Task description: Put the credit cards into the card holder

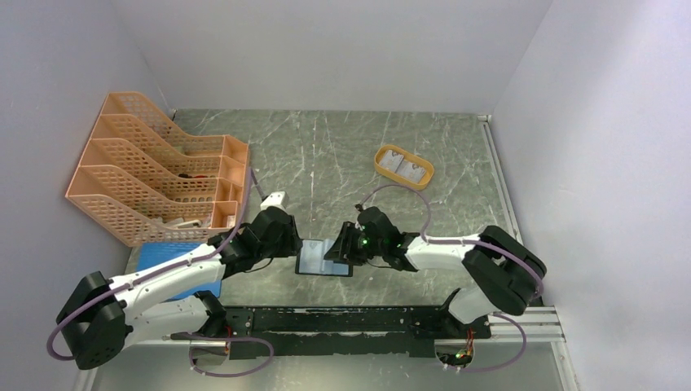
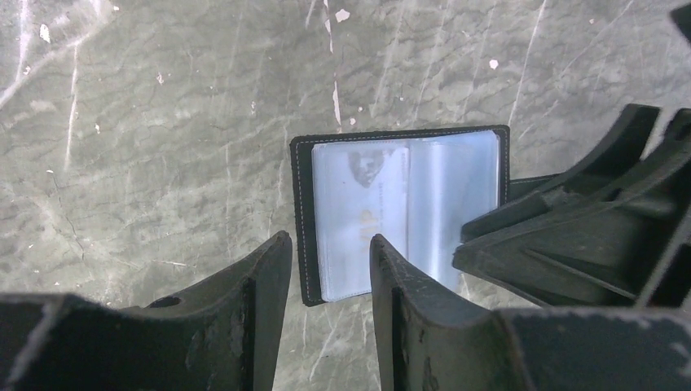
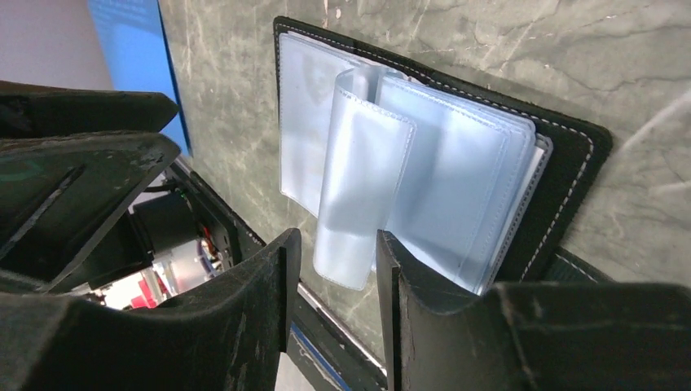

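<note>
The card holder (image 1: 311,257) lies open on the table at the front middle, a black-edged booklet with clear sleeves. In the right wrist view one clear sleeve page (image 3: 358,187) stands curled up from the others, its lower end showing between the parted fingers of my right gripper, not pinched. My left gripper is open beside the holder's left part, with nothing between its fingers. Grey-white cards (image 1: 392,160) lie in a small yellow tray (image 1: 379,169) at the back right.
A large peach organiser (image 1: 167,163) with several compartments fills the left side, holding small items. A blue sheet (image 1: 167,253) lies in front of it, under the left arm. The back middle of the table is clear.
</note>
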